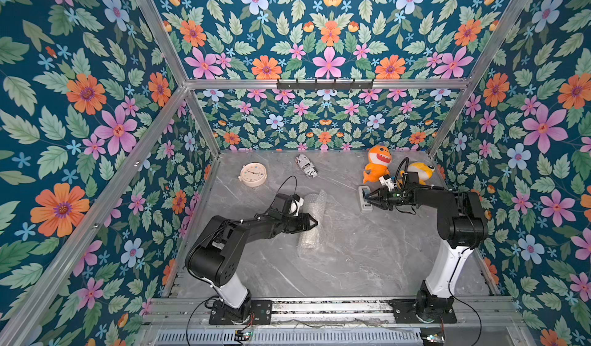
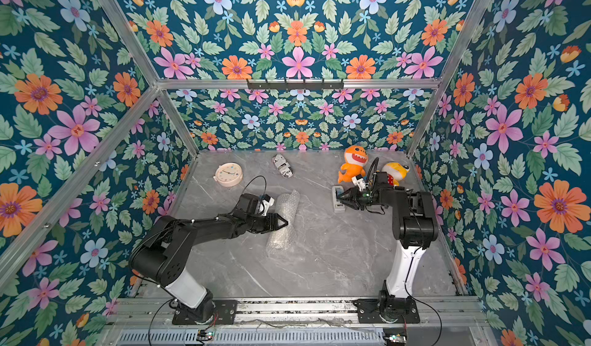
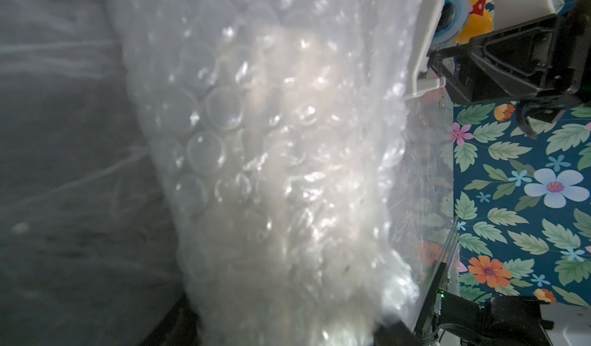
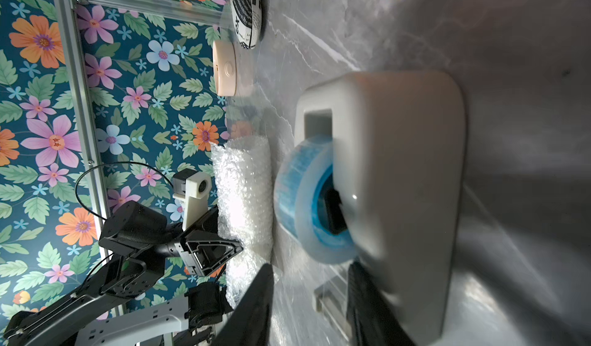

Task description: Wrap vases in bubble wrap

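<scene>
A bubble-wrap bundle (image 1: pixel 311 240) lies lengthwise near the middle of the table, with a pale shape inside in the left wrist view. My left gripper (image 1: pixel 307 221) is shut on it from the left. A white tape dispenser (image 4: pixel 406 180) with a clear blue tape roll (image 4: pixel 301 192) stands right of the bundle. My right gripper is at the dispenser, fingers apart beside the tape, with nothing clearly between them.
A pink clock (image 1: pixel 252 173) and a newspaper-patterned object (image 1: pixel 306 165) lie at the back. An orange shark toy (image 1: pixel 376 164) and a yellow toy (image 2: pixel 396 170) sit behind my right arm. The front of the table is clear.
</scene>
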